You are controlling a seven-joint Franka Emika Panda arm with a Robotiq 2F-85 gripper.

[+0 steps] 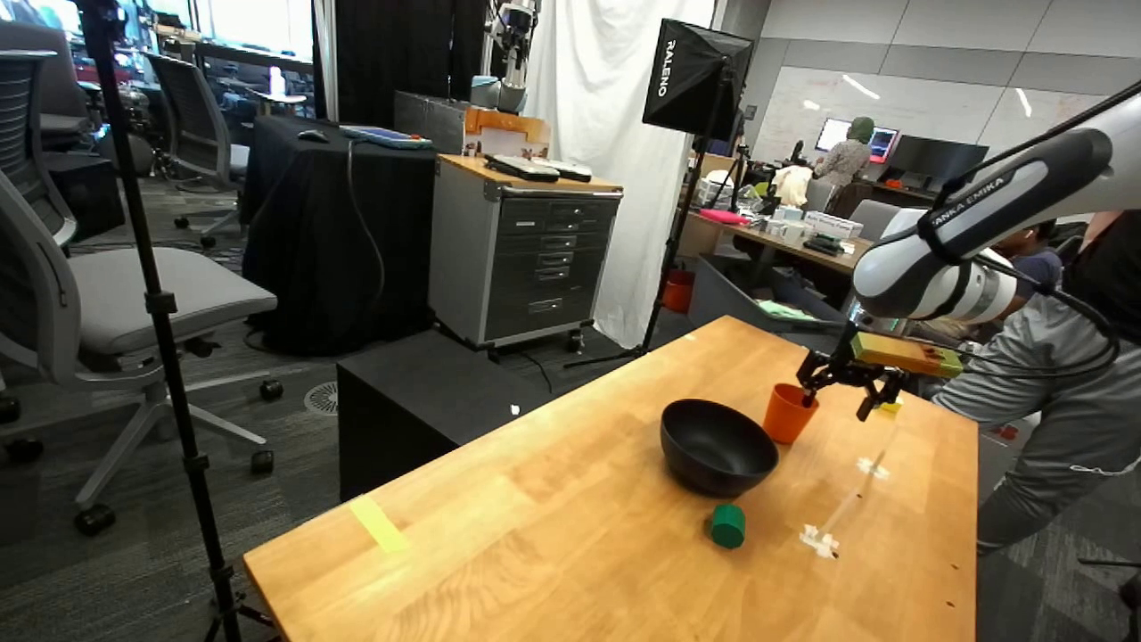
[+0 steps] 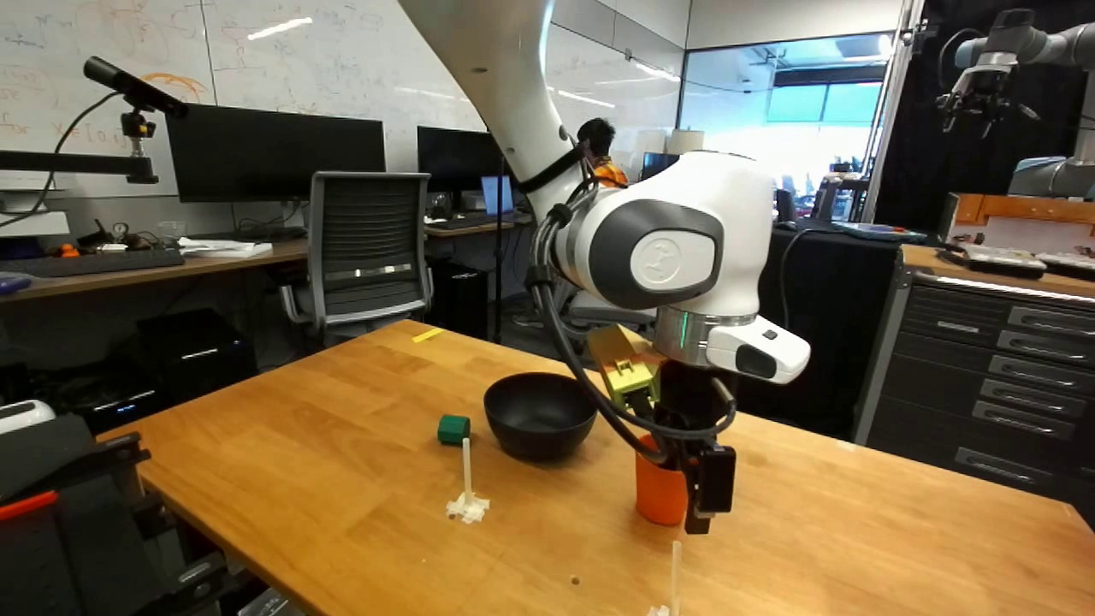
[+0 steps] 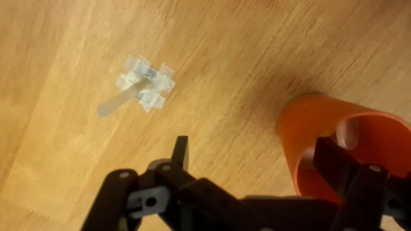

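Note:
Near the table's far right side in exterior view 1, my gripper (image 1: 837, 402) hangs open beside an orange cup (image 1: 787, 415). From the wrist, one finger (image 3: 334, 163) overlaps the cup's mouth, while the other finger (image 3: 181, 152) is outside over bare wood. How deep the first finger reaches into the cup I cannot tell. The cup looks upright, with something pale showing inside its mouth. Next to it sits a black bowl (image 1: 718, 449), empty as far as shows. A green block (image 1: 728, 525) lies on the table close to the bowl. Behind the gripper, a small yellow block (image 1: 890, 407) is partly hidden.
Two thin pale pegs stand taped to the table: one peg (image 2: 467, 467) near the green block, another peg (image 2: 675, 580) nearer the cup. A yellow tape strip (image 1: 379, 523) marks the table's opposite end. Much of the wooden table (image 1: 535, 535) is clear.

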